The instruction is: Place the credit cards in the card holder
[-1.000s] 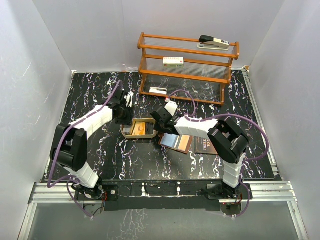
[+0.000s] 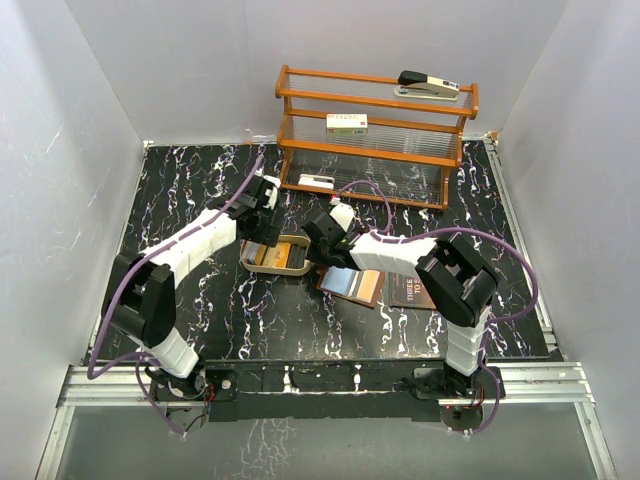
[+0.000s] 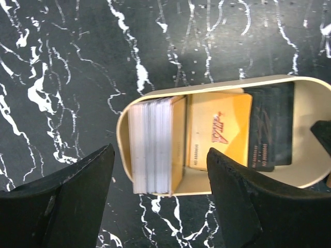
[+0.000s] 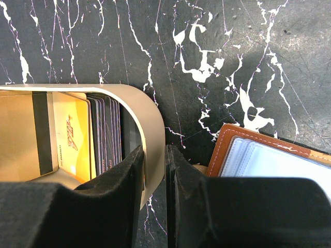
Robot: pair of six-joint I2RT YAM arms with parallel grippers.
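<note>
A tan open box [image 2: 271,269] holds the cards on the table, left of centre. In the left wrist view a pale stack [image 3: 151,147] fills its left end. Beside that lies a yellow card [image 3: 220,126], and several black cards [image 3: 269,126] lean to the right. Over the box my left gripper is open, with no card between its fingers. My right gripper is shut on the box's right end wall [image 4: 153,129]. The brown card holder [image 2: 352,285], with clear sleeves [image 4: 279,160], lies open right of the box, partly under the right arm.
A dark booklet [image 2: 410,291] lies farther right. Behind the box stands a wooden rack [image 2: 375,155] bearing a stapler [image 2: 428,86] and a small box [image 2: 347,124]. The table's front and its left side are mostly clear.
My left gripper has shifted right over the box. The right gripper and the box look unmoved.
</note>
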